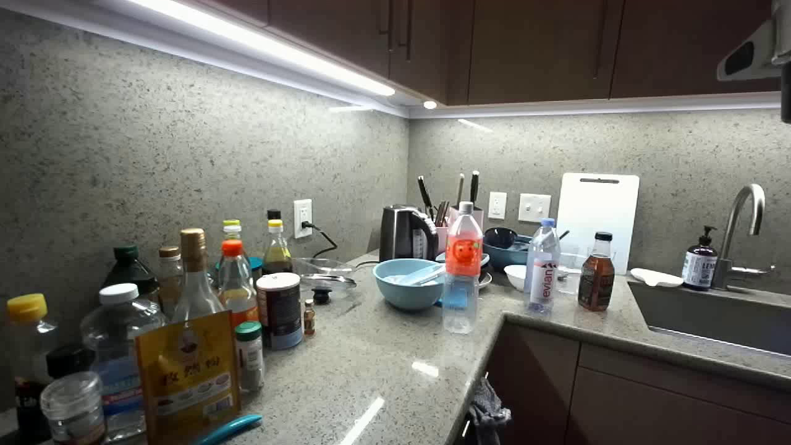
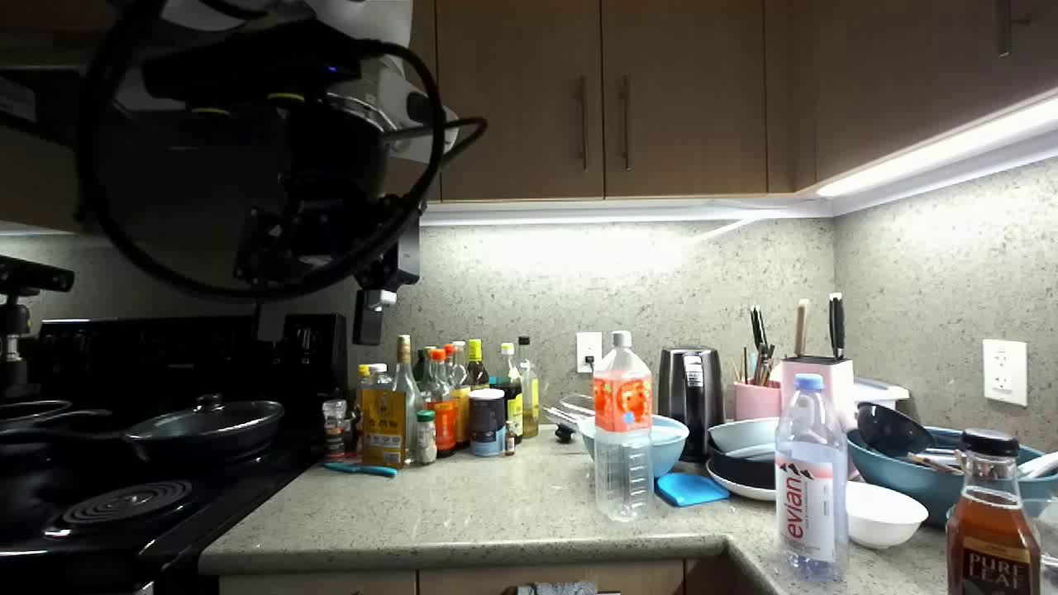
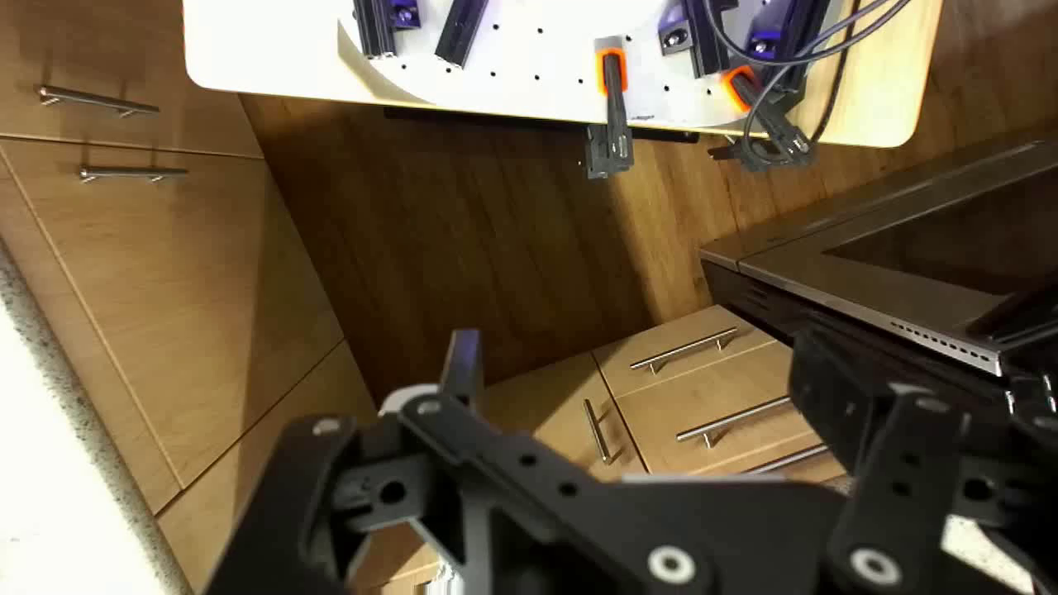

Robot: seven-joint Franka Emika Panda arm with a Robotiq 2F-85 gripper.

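In the wrist view my gripper is open, its two black fingers wide apart with nothing between them. Exterior view 2 has the arm raised at the upper left, the gripper (image 2: pixel 378 316) high above the counter's left end and clear of everything on it. On the counter (image 2: pixel 476 516) a clear bottle with an orange label (image 2: pixel 622 402) stands upright before a light-blue bowl (image 1: pixel 408 295). An Evian bottle (image 2: pixel 811 486) and a brown tea bottle (image 1: pixel 596 273) stand to its right.
Several sauce bottles crowd around a yellow pouch (image 1: pixel 188 374). A kettle (image 2: pixel 691 397) and knife block (image 2: pixel 817 382) stand behind. The stove holds a lidded pan (image 2: pixel 205 431). A sink (image 1: pixel 712 315) lies far right. The front middle counter is mostly clear.
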